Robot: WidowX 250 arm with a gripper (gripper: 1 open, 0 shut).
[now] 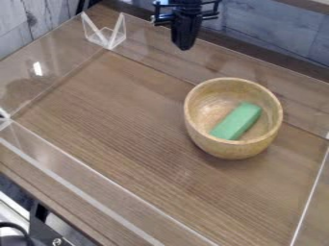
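Observation:
My black gripper (183, 38) hangs at the top centre of the camera view, over the back of the wooden table (115, 144), shut with nothing visible between its fingers. Below and right of it is a tan round bowl (206, 144) with a green bar (236, 121) lying inside.
A white wire-like or taped shape (113, 34) is at the back left. Dark cables or fittings lie at the lower left corner. The left and front middle of the table are otherwise clear.

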